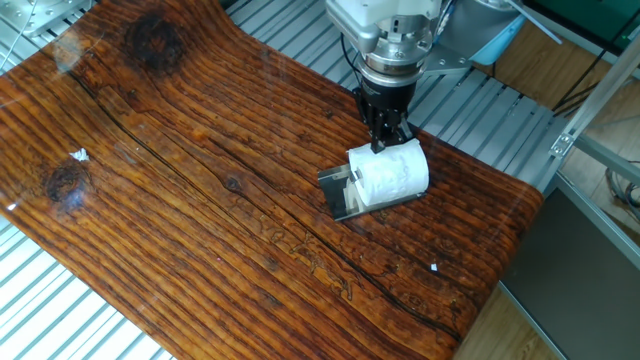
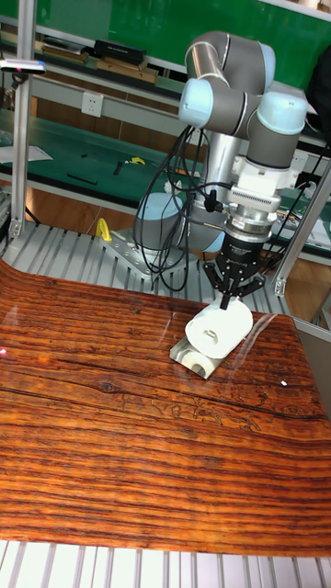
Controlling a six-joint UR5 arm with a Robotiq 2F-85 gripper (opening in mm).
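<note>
A white paper roll lies on its side in a metal holder on the wooden table. In exterior view 3 the open end of the roll faces the camera, above the holder's front part. My black gripper points down at the roll's upper back edge. From exterior view 3, the gripper reaches the top of the roll, its dark fingertips close together against the white paper. Whether any paper is between them cannot be made out.
The wooden table is mostly clear to the left and front of the holder. A small white scrap lies to the right, another scrap far left. The table's right edge is near the roll.
</note>
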